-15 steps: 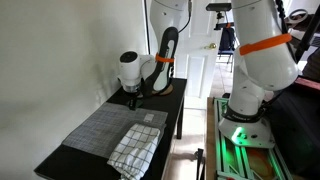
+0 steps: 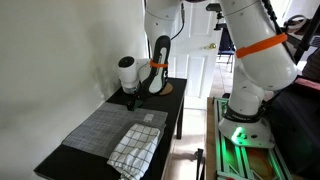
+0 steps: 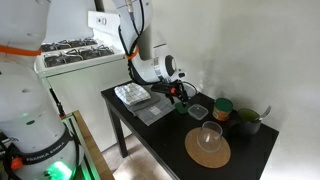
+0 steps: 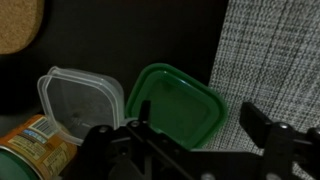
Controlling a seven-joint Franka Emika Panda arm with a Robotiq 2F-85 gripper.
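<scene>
Below my gripper a green rectangular lid or shallow tray (image 4: 175, 105) fills the middle of the wrist view. It lies on the dark table beside the grey woven mat. My fingers stand open, with one dark finger (image 4: 150, 135) over the green piece and the other over the mat side. Nothing is visibly held. In exterior view 2 the gripper (image 3: 181, 98) is low over the green piece, and contact cannot be judged. A clear plastic container (image 4: 80, 103) lies beside the green piece.
An orange-labelled can (image 4: 42, 137) stands close to the clear container. In exterior view 2, a dark pot (image 3: 249, 122) and a glass bowl (image 3: 210, 134) on a round cork mat (image 3: 202, 151) occupy the right. A checked towel (image 2: 134, 151) covers part of the woven mat (image 2: 88, 130).
The arm has shifted slightly left and lower in exterior view 1, its gripper now nearer the table. The towel and mat have not moved.
</scene>
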